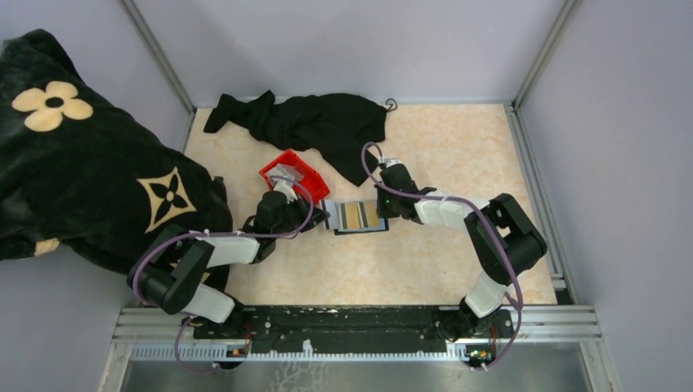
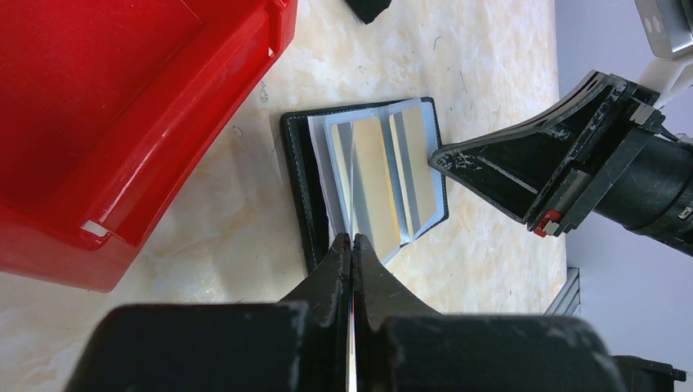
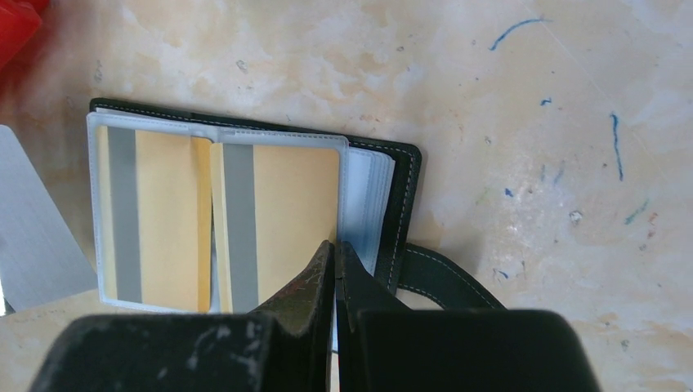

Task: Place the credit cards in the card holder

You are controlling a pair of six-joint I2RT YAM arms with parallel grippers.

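A black card holder [image 3: 404, 196] lies open mid-table, with clear sleeves [image 3: 364, 196] holding beige cards with grey stripes [image 3: 294, 196]. My left gripper is shut over the holder's left part; a thin pale edge runs up from its tips, and whether that is held is unclear. My right gripper is shut, its tips at the edge of the right-hand card, nothing visible between them.
A red tray [image 1: 315, 184] sits behind my left gripper. A black cloth [image 1: 327, 122] lies along the back, and a large black patterned plush [image 1: 98, 180] fills the left side. The table's front and right are clear.
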